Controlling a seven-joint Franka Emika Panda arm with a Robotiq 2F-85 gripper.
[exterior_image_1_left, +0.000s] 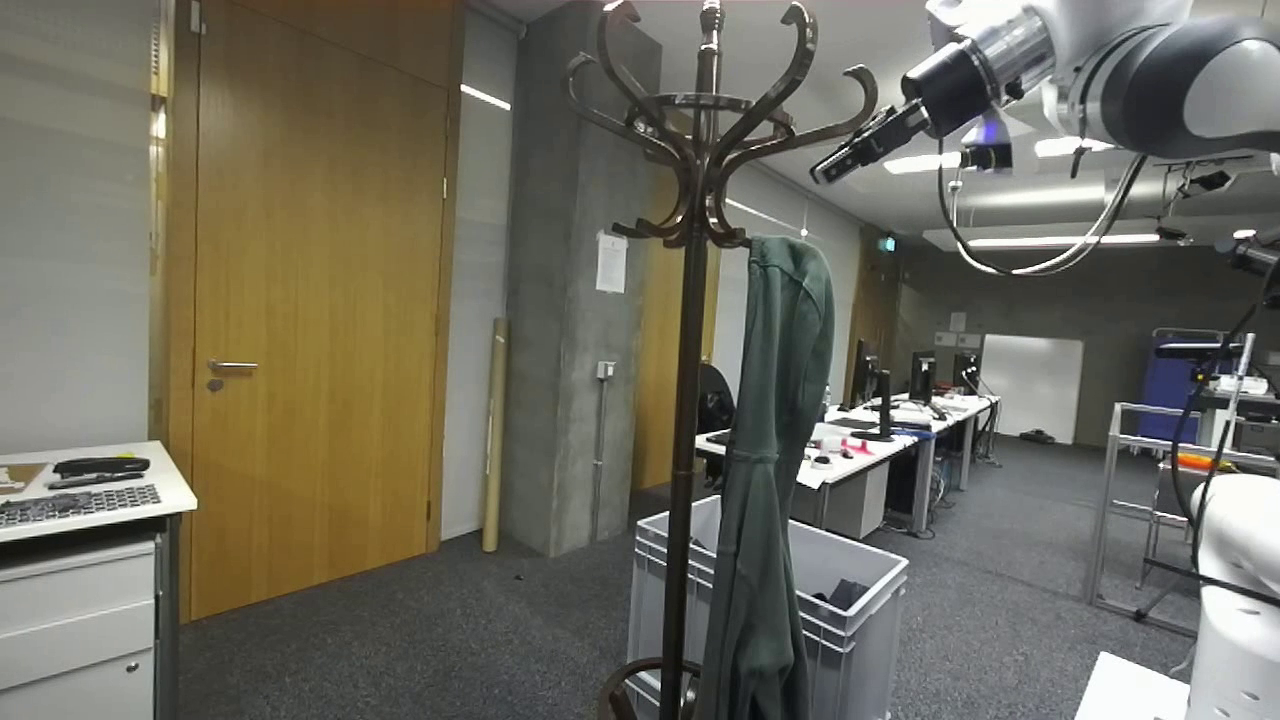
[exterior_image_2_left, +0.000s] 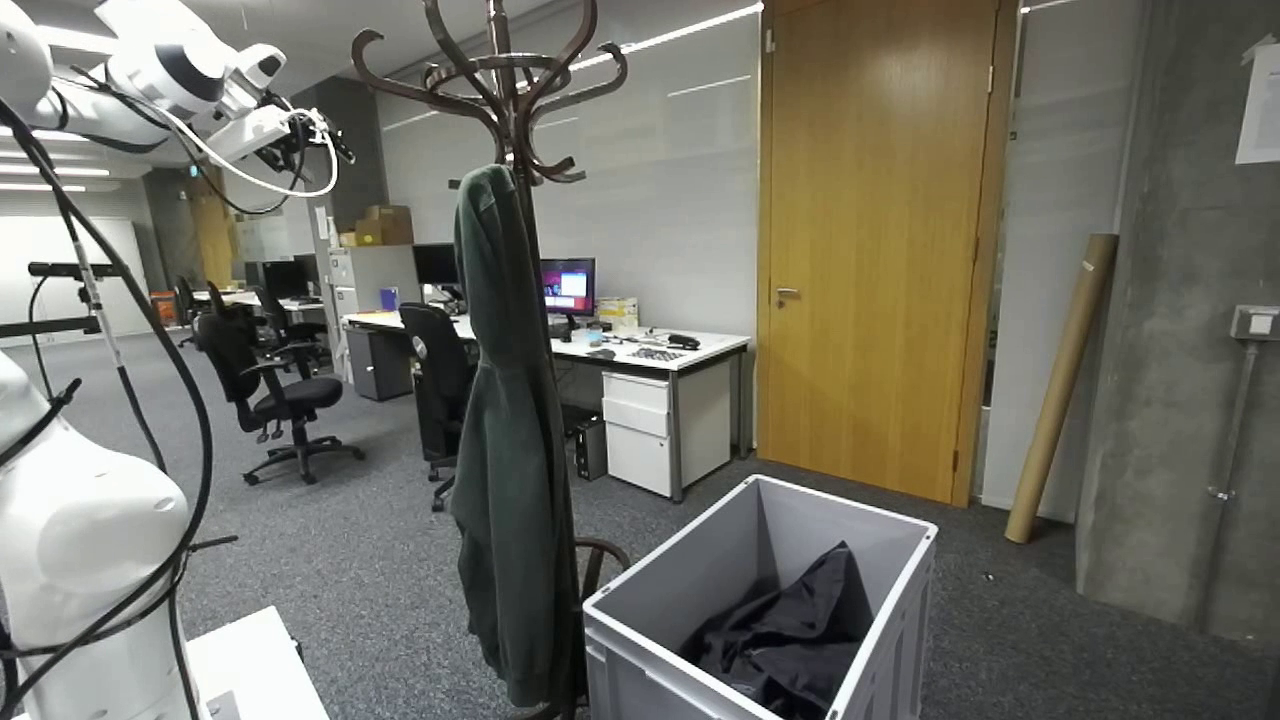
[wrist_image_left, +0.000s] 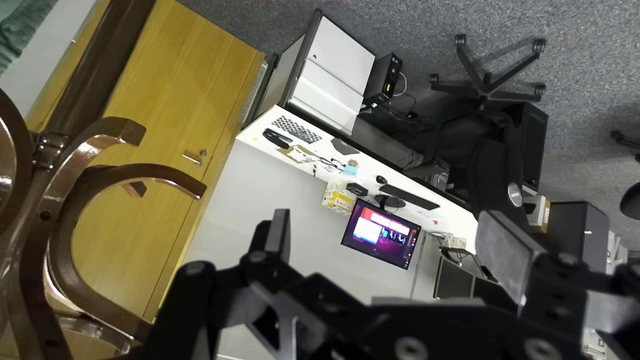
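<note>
A dark green garment hangs from a lower hook of the brown coat rack, long and straight down. In exterior view 2 the same garment hides much of the rack's pole. My gripper is up to the right of the rack in exterior view 1, apart from both rack and cloth. In the wrist view the gripper stands open, its fingers wide apart with nothing between them. Curved hooks of the rack fill the left of that view; a bit of green cloth shows at its upper left corner.
A grey bin with dark cloth inside stands beside the rack's foot. The rack's upper hooks stick out near my arm. Desks and chairs are farther back.
</note>
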